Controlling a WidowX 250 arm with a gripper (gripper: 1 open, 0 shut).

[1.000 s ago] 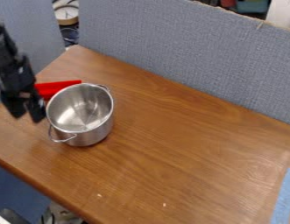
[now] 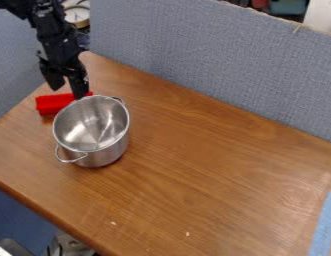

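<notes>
My black gripper (image 2: 64, 82) hangs over a red object (image 2: 53, 103) at the left of the table, its fingers open just above it. A silver pot (image 2: 92, 131) with wire handles stands in front of the red object and partly hides it.
The wooden table (image 2: 215, 170) is clear to the right of the pot. Grey padded walls run along the back and left. The table's front left edge drops to a blue area.
My gripper has moved from low at the left, beside the pot, up and back to over the red object. The red object and pot look in place.
</notes>
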